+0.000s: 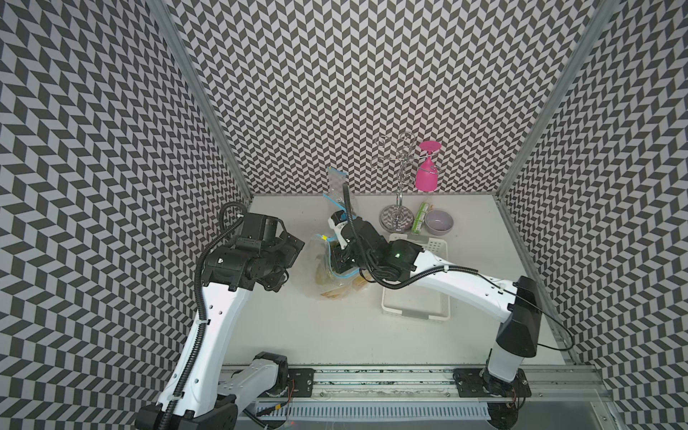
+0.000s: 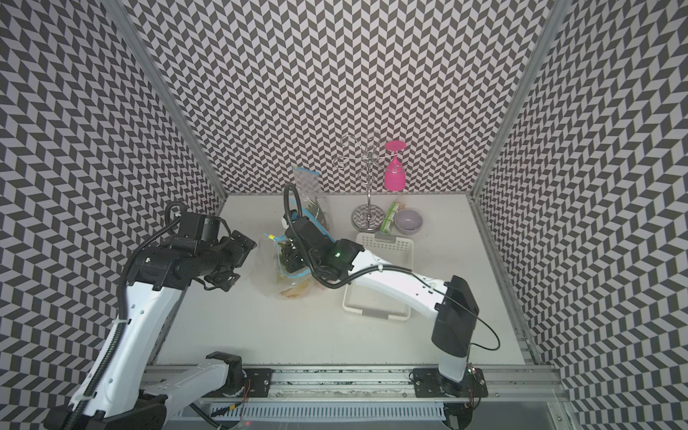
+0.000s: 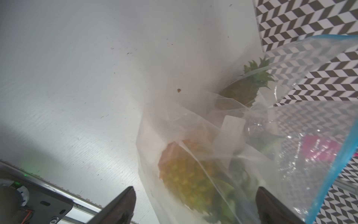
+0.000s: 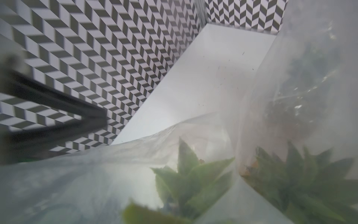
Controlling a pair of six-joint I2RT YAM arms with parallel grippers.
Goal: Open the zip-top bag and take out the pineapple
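A clear zip bag with a blue-edged mouth (image 3: 335,164) holds a yellow-orange pineapple (image 3: 186,168), seen blurred through the film in the left wrist view. Left of the bag, my left gripper is open, with its tips spread before the film and not closed on it. My right gripper (image 1: 338,251) is at the bag's mouth, its fingertips hidden in both top views. The right wrist view has one dark finger (image 4: 93,115) at left, while cloudy film and green leaves (image 4: 190,175) fill the lower part; whether anything is held is unclear.
Another clear bag with a pineapple (image 3: 242,89) stands behind. A white basket (image 1: 448,286) lies under the right arm. Farther back are a metal stand (image 1: 396,219), a pink wine glass (image 1: 426,177) and a purple bowl (image 1: 438,222). The front table is clear.
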